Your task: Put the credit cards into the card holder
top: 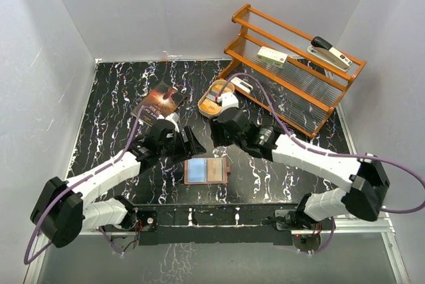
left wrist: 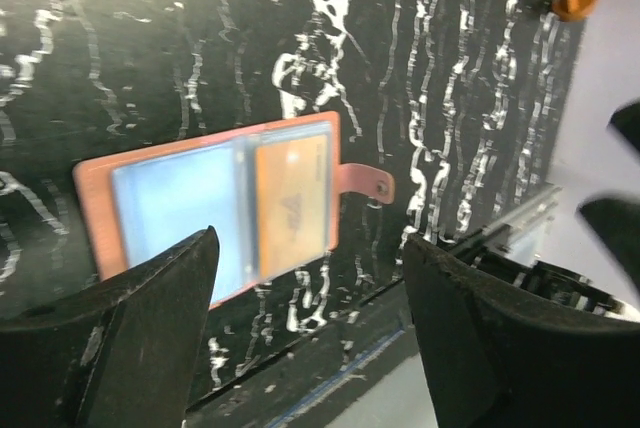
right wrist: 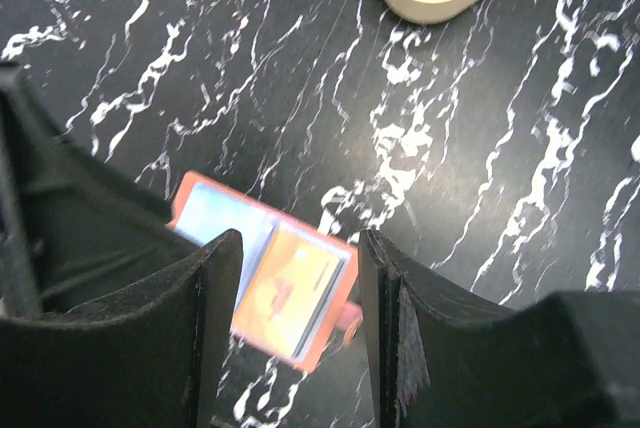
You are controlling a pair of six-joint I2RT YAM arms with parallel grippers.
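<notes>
An open card holder (top: pixel 227 170) with brown edges lies flat on the table, centre front. Its left side shows a light blue panel (left wrist: pixel 185 213), and its right side holds a gold card (left wrist: pixel 293 193) lying flat. Just behind the holder's left part, my left gripper (top: pixel 193 142) hovers with its fingers apart and nothing between them. My right gripper is also open and empty, above and behind the holder in the top view. An oval tray (top: pixel 201 107) behind it holds orange and grey cards, partly covered by the right arm.
A dark book (top: pixel 159 101) lies at the back left. On the right stands a slanted wooden rack (top: pixel 292 78), carrying a small box (top: pixel 271 56) and a stapler (top: pixel 330 52). Both grippers are close together over the table's middle. Bare table lies to the left.
</notes>
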